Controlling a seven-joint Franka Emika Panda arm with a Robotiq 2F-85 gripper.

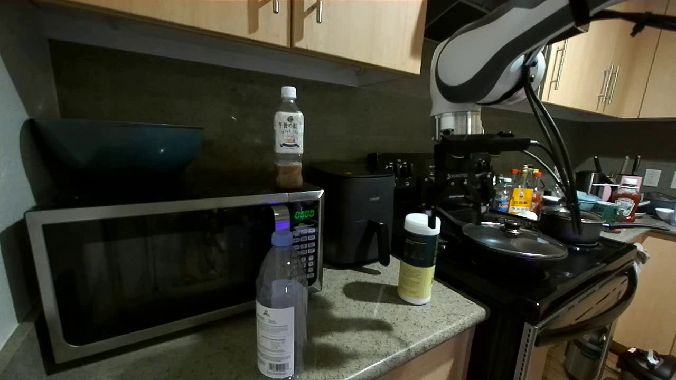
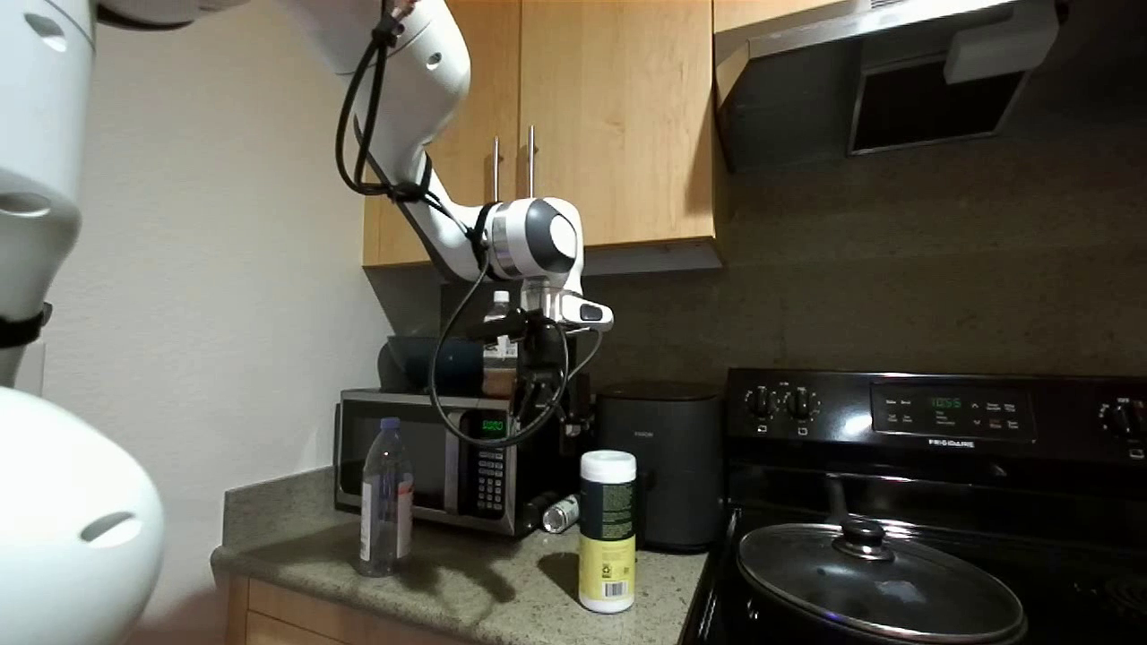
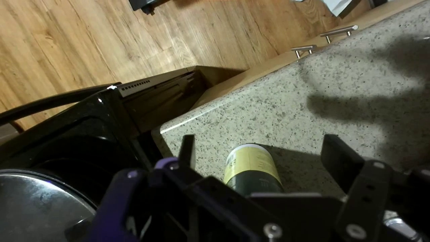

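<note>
A canister with a white lid and a dark green and yellow label stands upright near the counter's corner. In the wrist view, my gripper is open, its fingers spread wide. The canister's yellow lower part appears in the gap between them, its top hidden behind the gripper body. Exterior view 1 shows a dark fingertip overlapping the right side of the lid. From exterior view 2, the gripper hangs above and left of the canister, partly covered by a cable. Nothing is held.
A clear bottle with a blue cap stands before the microwave; another bottle is on top of it. A black air fryer sits behind the canister. Right of the counter, a lidded pan occupies the stove.
</note>
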